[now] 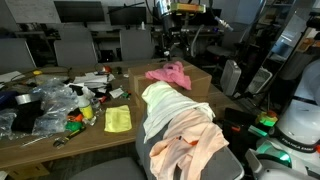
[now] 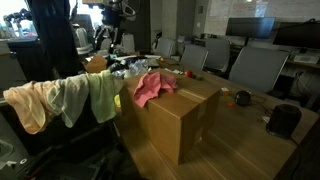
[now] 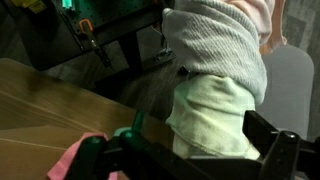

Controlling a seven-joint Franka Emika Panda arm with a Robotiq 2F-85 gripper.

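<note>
My gripper [image 1: 174, 50] hangs open in the air above the cream cloth, to one side of the pink cloth [image 1: 170, 74], which lies crumpled on a cardboard box. In the wrist view its fingers [image 3: 133, 150] stand wide apart, nothing held between them. Part of the pink cloth [image 3: 78, 160] shows at the lower left there. Between and beyond the fingers are a cream cloth [image 3: 210, 115], a grey-white cloth [image 3: 215, 45] and a peach cloth [image 3: 262, 14]. These three lie in a row over grey chair backs, also visible in exterior view 2, where the peach cloth [image 2: 28, 110] is at the far left.
The cardboard box [image 2: 180, 120] stands on the wooden table. A yellow cloth [image 1: 118, 119] lies flat on the table, with plastic bags [image 1: 62, 110] and bottles left of it. A black headset or speaker [image 2: 283, 121] stands right of the box.
</note>
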